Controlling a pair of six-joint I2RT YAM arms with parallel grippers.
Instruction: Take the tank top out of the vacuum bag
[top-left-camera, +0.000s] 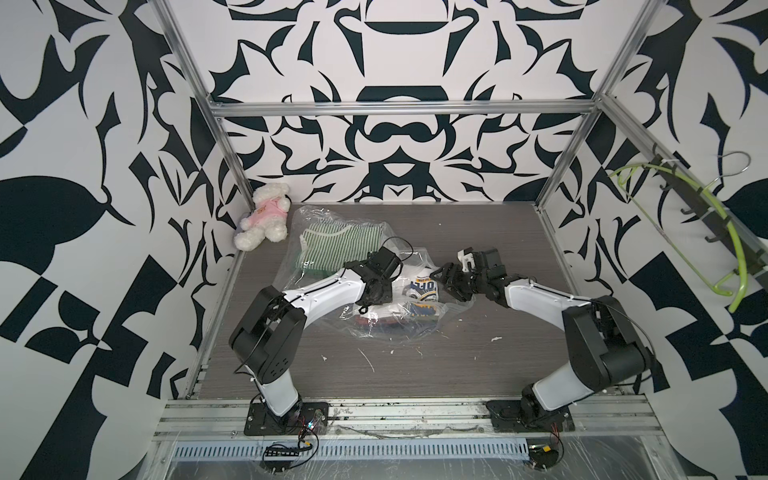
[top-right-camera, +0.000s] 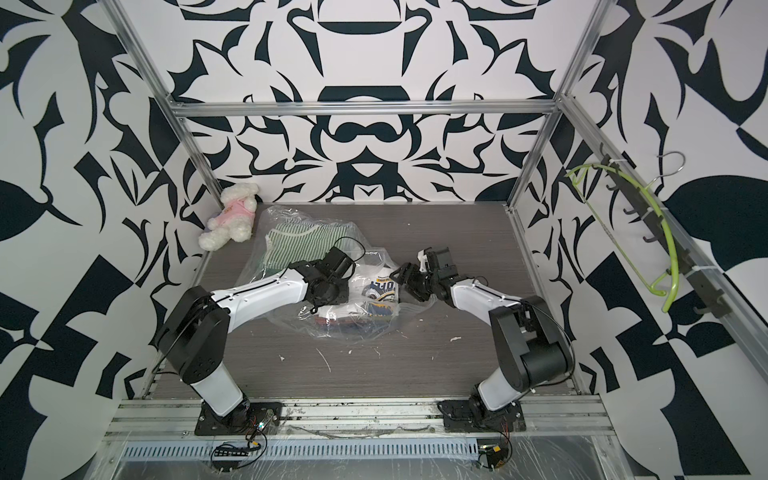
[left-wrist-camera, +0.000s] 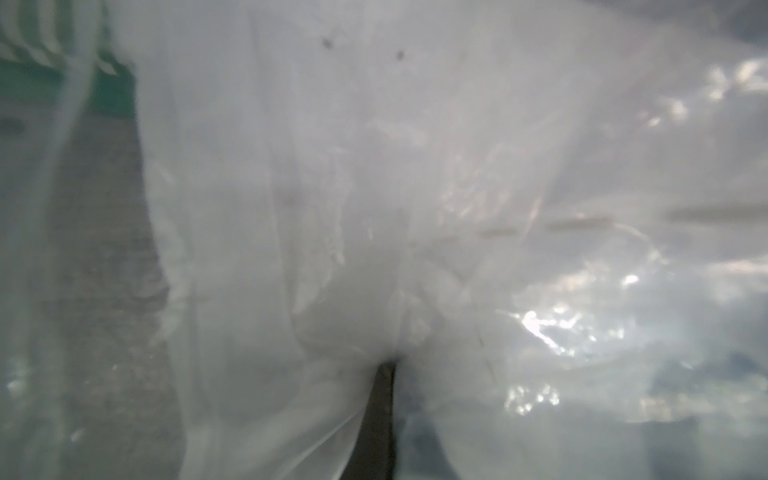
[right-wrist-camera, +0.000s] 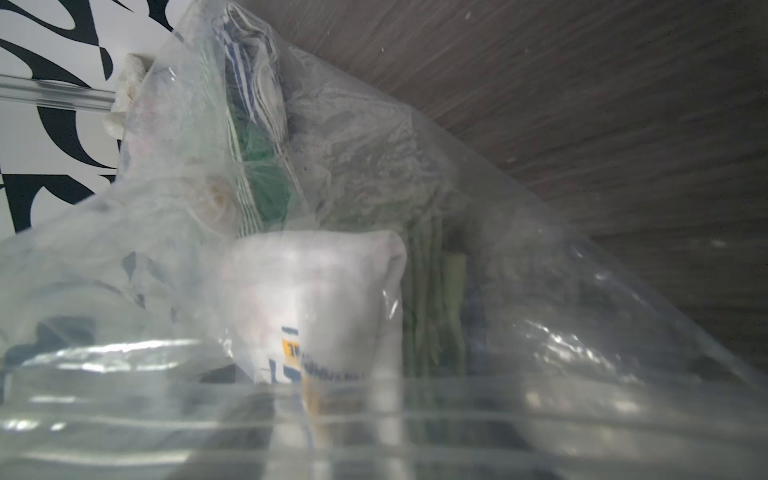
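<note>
The clear vacuum bag (top-left-camera: 384, 329) lies crumpled mid-table with folded clothes inside. Through the film I see a white garment with blue and yellow print (top-left-camera: 421, 288) and a green-striped garment (top-left-camera: 340, 246) with a pale neckline; which is the tank top, I cannot tell. My left gripper is shut on the bag film, whose creases gather at its tip. At the bag's right end is my right gripper (top-left-camera: 448, 281); its fingers are not visible in the right wrist view, where zip ridges (right-wrist-camera: 480, 420) cross in front of the white garment.
A white teddy bear in pink (top-left-camera: 265, 217) sits at the back left corner. On the right wall hangs a green hanger (top-left-camera: 737, 256). Bare table (top-left-camera: 488, 228) lies behind and right of the bag, with small scraps on the front part.
</note>
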